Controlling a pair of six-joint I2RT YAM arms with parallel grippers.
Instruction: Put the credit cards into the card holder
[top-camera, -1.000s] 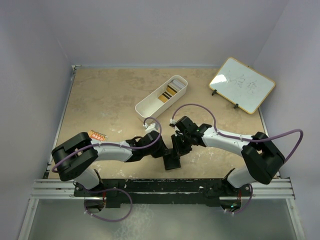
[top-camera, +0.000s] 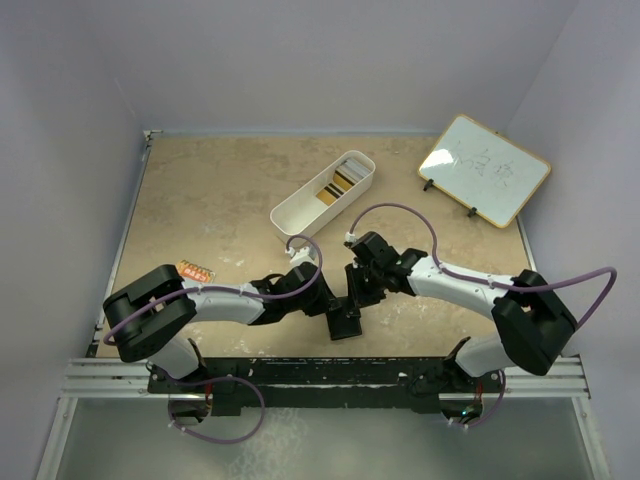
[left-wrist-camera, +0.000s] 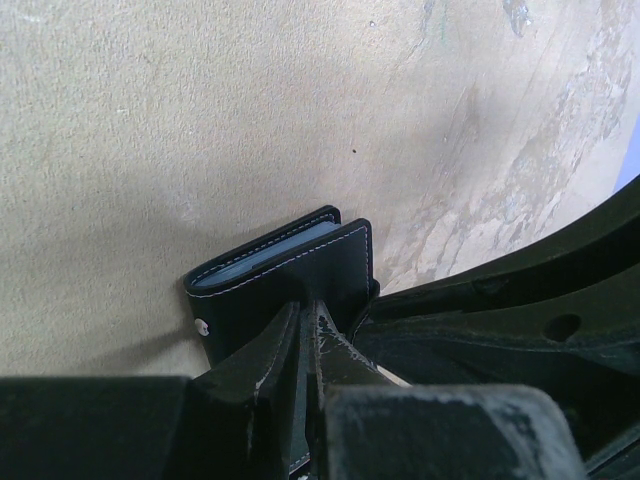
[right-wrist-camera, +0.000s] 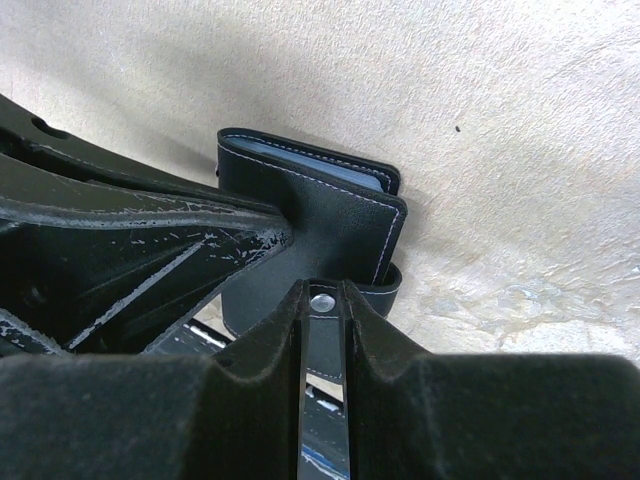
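The black card holder (top-camera: 345, 326) lies near the table's front edge, between my two arms. A pale bluish edge (left-wrist-camera: 275, 252) shows inside its open top. My left gripper is shut with its tips against the holder's face; nothing shows between them. In the right wrist view, my right gripper is nearly closed over the holder's strap (right-wrist-camera: 380, 291), a silver snap (right-wrist-camera: 321, 303) visible between its fingers. It seems shut on the strap, though the contact is partly hidden. Several gold and silver cards (top-camera: 343, 181) rest in the white box.
The white box (top-camera: 289, 219) stands at the back centre. An orange card-like piece (top-camera: 195, 271) lies at the left, by the left arm. A small whiteboard (top-camera: 485, 168) leans at the back right. Open table lies between the box and the left wall.
My right arm shifted slightly right and outward. The left arm, the holder and the box have not visibly moved.
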